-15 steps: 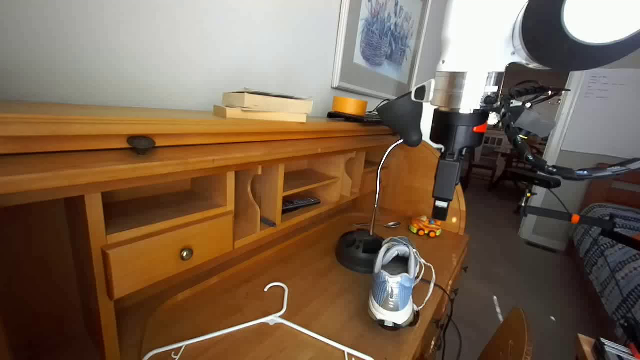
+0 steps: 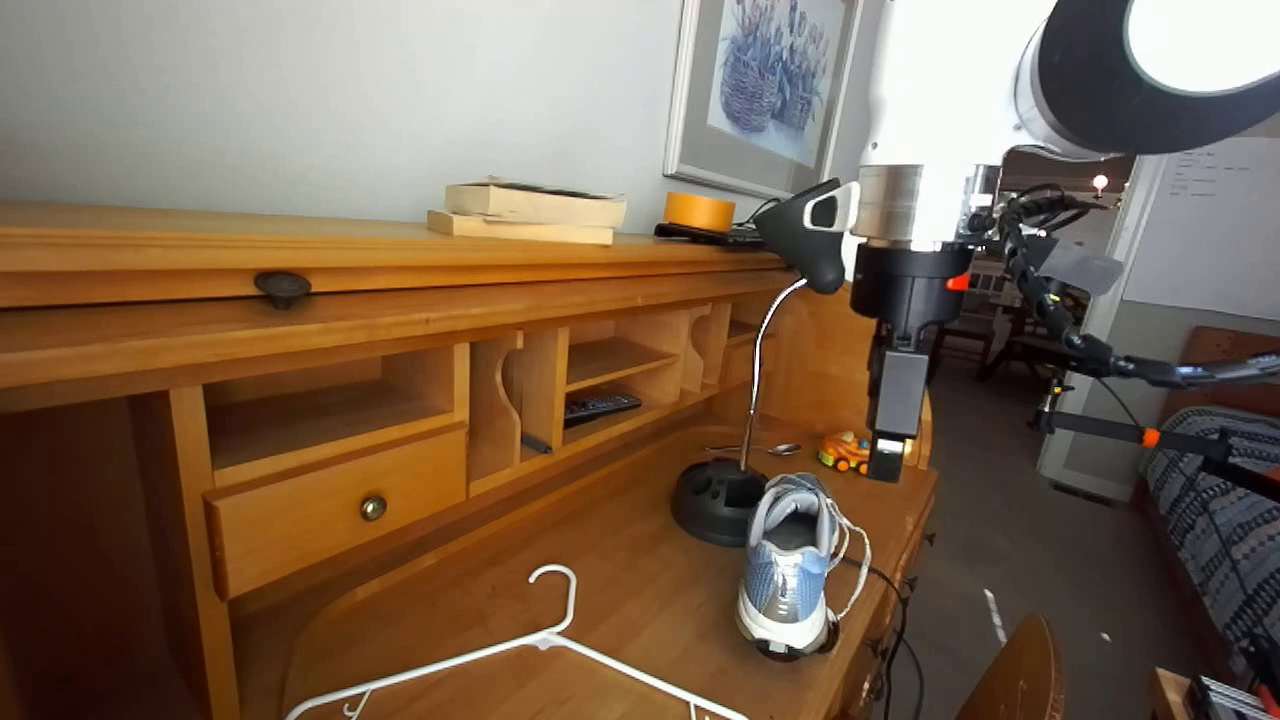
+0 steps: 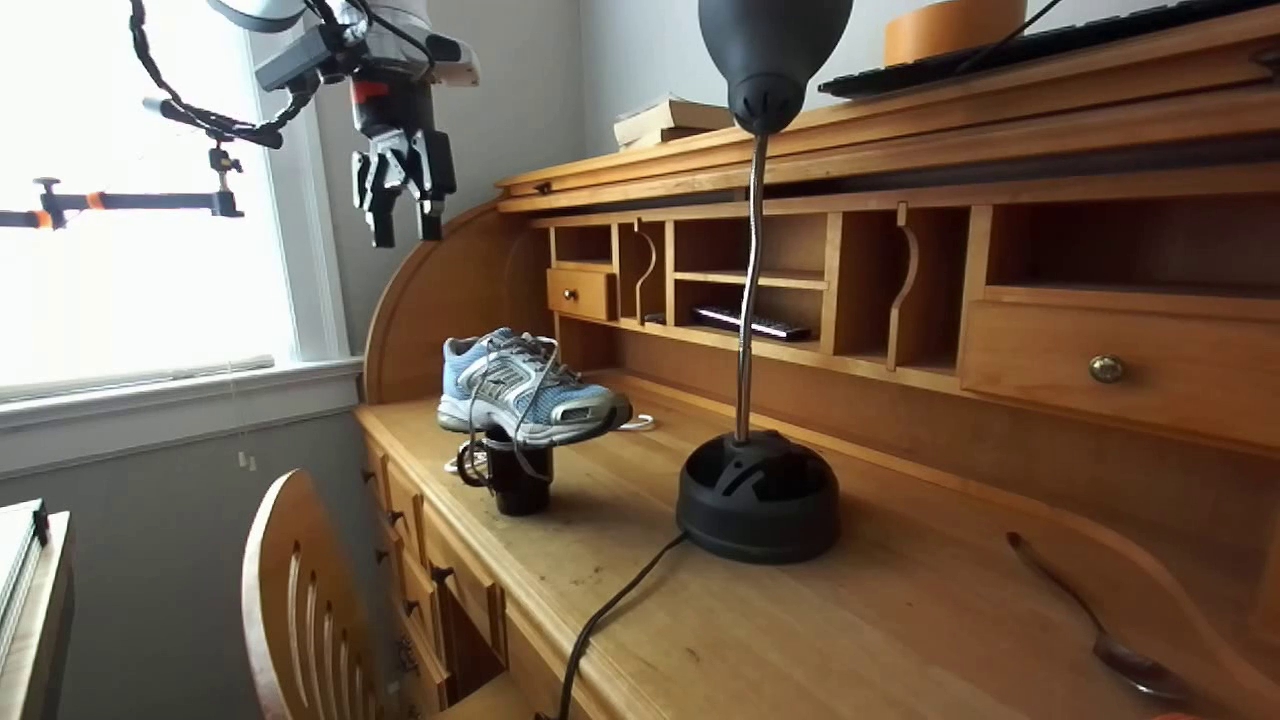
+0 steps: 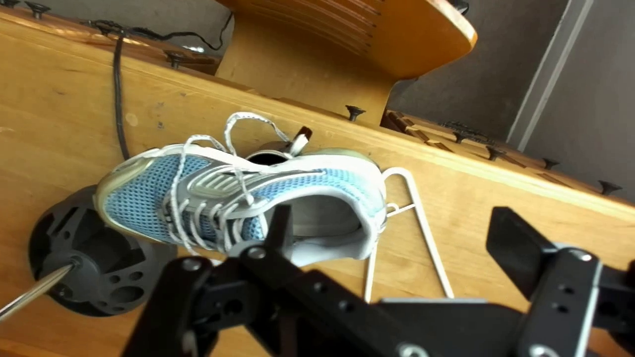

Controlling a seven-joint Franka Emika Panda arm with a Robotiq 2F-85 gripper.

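Note:
A blue and white running shoe (image 3: pixel 522 384) rests on top of a black mug (image 3: pixel 524 476) near the desk's front edge, its laces hanging loose. From above, the wrist view shows the shoe (image 4: pixel 324 178) with its opening up, and only a bit of the mug (image 4: pixel 268 157) peeks out beside it. Above the shoe hangs my gripper (image 3: pixel 405 238), apart from it and pointing down. Its fingers are spread wide with nothing between them. In exterior view 1 the gripper (image 2: pixel 885 462) appears side-on, higher than the shoe (image 2: pixel 788 564); the mug is mostly hidden there.
A black desk lamp (image 3: pixel 758 498) with a thin upright neck stands close to the shoe's toe. A white hanger (image 2: pixel 546 638) lies on the desk. Also there are a spoon (image 3: pixel 1110 636) and a toy car (image 2: pixel 843 452). A wooden chair (image 3: pixel 312 588) stands at the front.
The gripper has come down a little and now points more nearly straight down. Shoe, lamp and hanger have stayed in place.

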